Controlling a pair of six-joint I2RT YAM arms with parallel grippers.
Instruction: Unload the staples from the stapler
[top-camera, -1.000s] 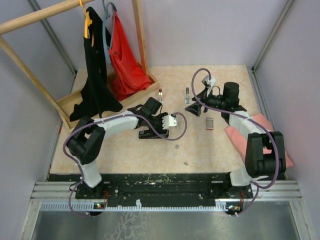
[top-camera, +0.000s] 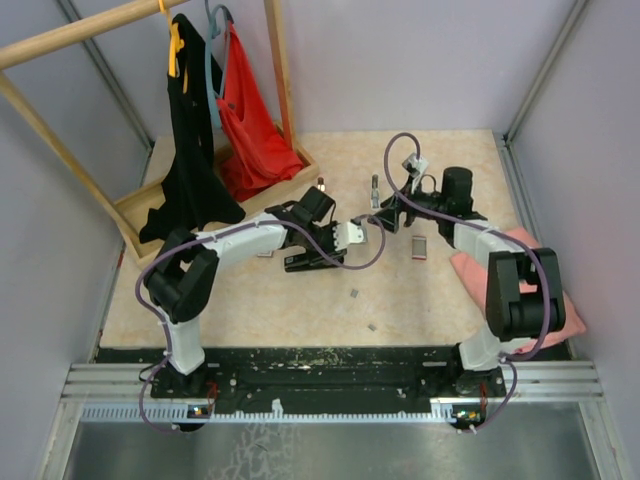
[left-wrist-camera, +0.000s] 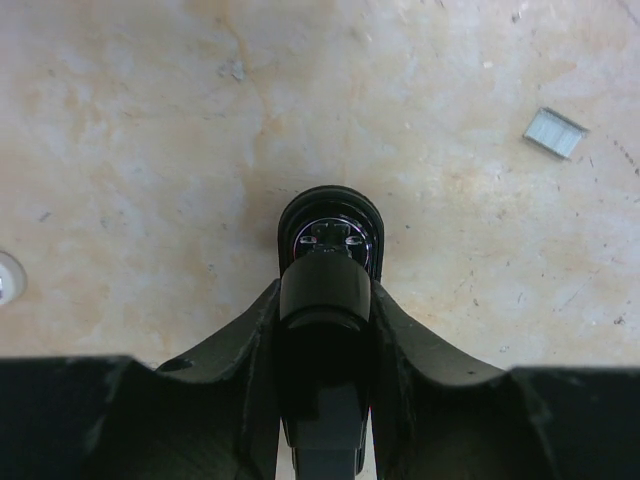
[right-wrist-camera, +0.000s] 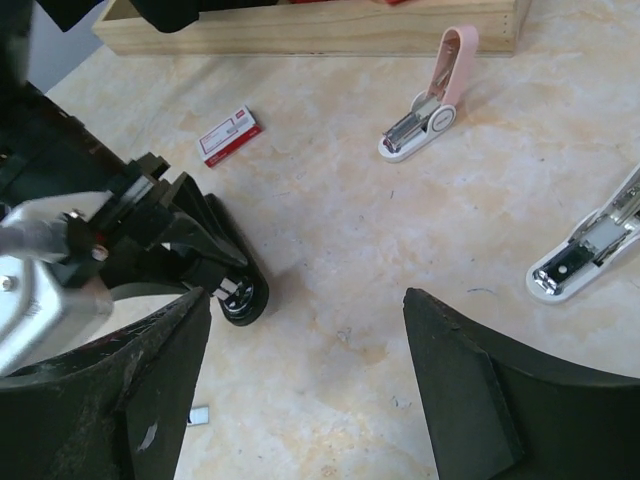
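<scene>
A black stapler (top-camera: 295, 263) lies on the marble-patterned table near the middle. My left gripper is shut on it, one finger on each side of its rounded head. In the left wrist view, the stapler's dark base rim (left-wrist-camera: 331, 196) shows in front of that head; the fingers cover part of the body. My right gripper stands open, apart from the stapler, with only tabletop seen between its fingers. A small silver staple strip (left-wrist-camera: 556, 132) rests on the table, ahead and to the right of the stapler in the left wrist view.
A pink open stapler (right-wrist-camera: 452, 75) and a white one (right-wrist-camera: 547, 284) sit on the far table. A red-and-white box (right-wrist-camera: 229, 136) lies beyond the left gripper. At the back left stands a wooden rack with clothes (top-camera: 250, 120). The front table is mostly clear.
Seen from above, stapler and left gripper have shifted slightly right. The right gripper's view has shifted a little; it stays open.
</scene>
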